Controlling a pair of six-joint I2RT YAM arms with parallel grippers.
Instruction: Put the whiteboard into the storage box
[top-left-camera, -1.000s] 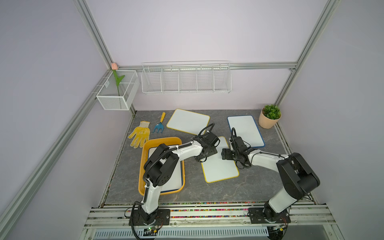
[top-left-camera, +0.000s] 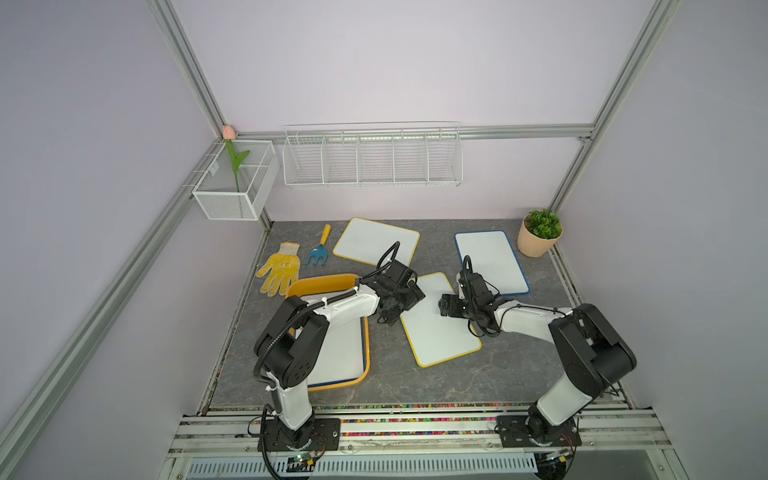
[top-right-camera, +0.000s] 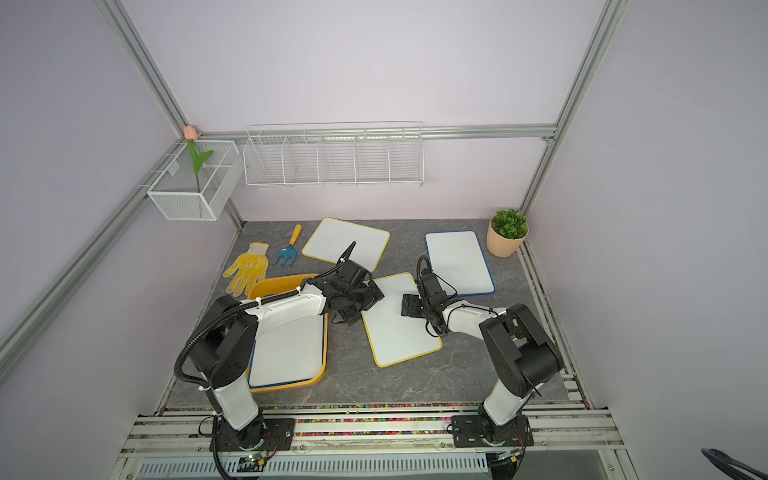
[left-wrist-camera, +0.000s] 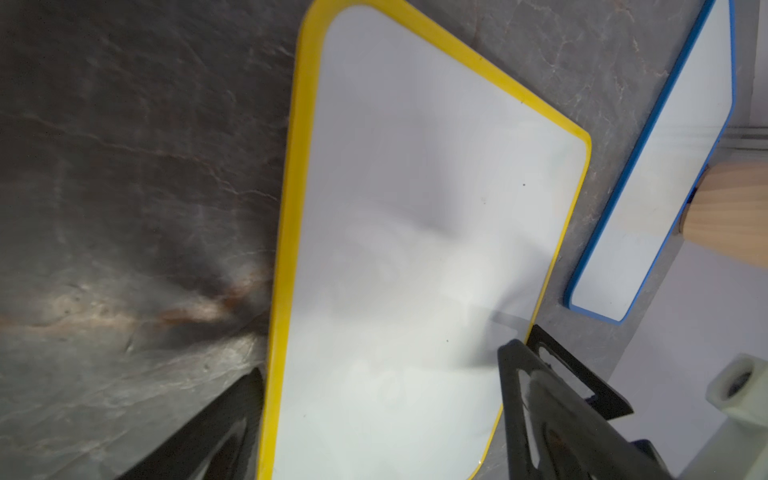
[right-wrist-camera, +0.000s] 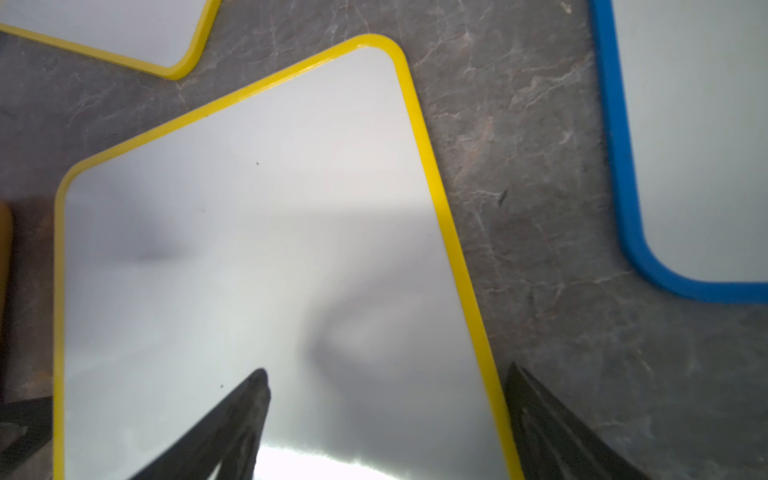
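A white whiteboard with a yellow rim (top-left-camera: 444, 342) lies flat on the table at centre. My left gripper is open above its left side, the yellow edge running between the spread fingers near one of them. Over the right side stands my right gripper, also open; one fingertip (right-wrist-camera: 524, 392) overlaps the right yellow edge in the right wrist view, and whether it touches cannot be told. The orange storage box (top-left-camera: 367, 344) sits to the left, partly hidden under my left arm, with a blue-edged whiteboard (top-left-camera: 336, 357) inside.
Another yellow-rimmed whiteboard (top-left-camera: 376, 240) lies at the back, and a blue-rimmed one (top-left-camera: 492, 260) at back right beside a potted plant (top-left-camera: 540, 232). A yellow glove (top-left-camera: 280, 270) and blue fork (top-left-camera: 317, 254) lie back left. The table's front right is clear.
My left gripper has drawn back to the left, uncovering more of the central board. That board has turned slightly, its front end swinging to the right and its back end to the left. My right gripper has edged slightly left.
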